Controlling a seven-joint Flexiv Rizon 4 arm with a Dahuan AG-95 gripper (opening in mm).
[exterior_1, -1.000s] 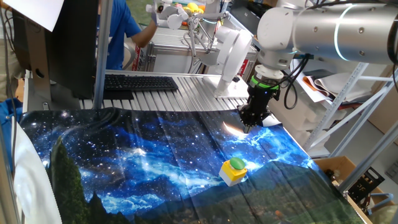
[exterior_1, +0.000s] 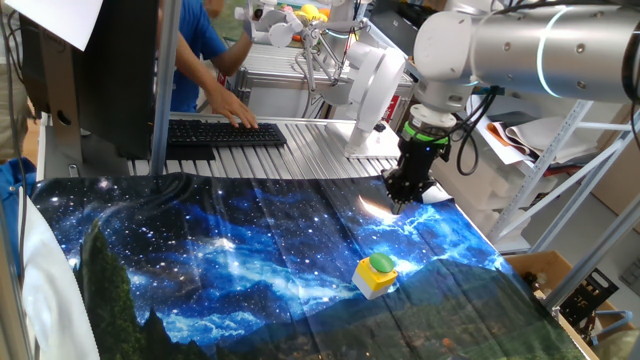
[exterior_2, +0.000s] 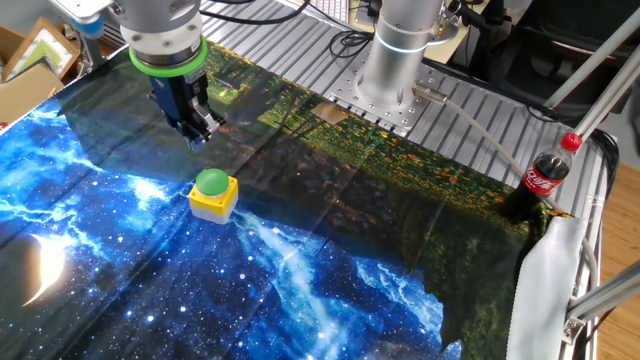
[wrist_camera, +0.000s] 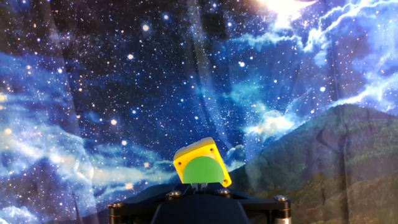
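A block with a yellow top, a pale lower part and a round green button (exterior_1: 381, 262) rests on the star-and-mountain cloth (exterior_1: 270, 225). In exterior view 2 the same button block (exterior_2: 213, 205) sits near the cloth's middle, its green dome facing up. My gripper (exterior_2: 197, 145) hangs above the cloth, apart from the block and on the robot-base side of it. From the wrist, the fingertips of my gripper meet with nothing seen held between them, and they cover the lower edge of the green button (wrist_camera: 203, 170).
A cola bottle (exterior_2: 545, 178) stands at the table's edge near a white sheet (exterior_2: 546, 290). Across the table, a person's hand (exterior_1: 232, 108) is over a black keyboard (exterior_1: 225, 134). Most of the cloth around the block is bare.
The person's arm has come down and forward, and the hand is now at the keyboard. My arm and the button block look unmoved.
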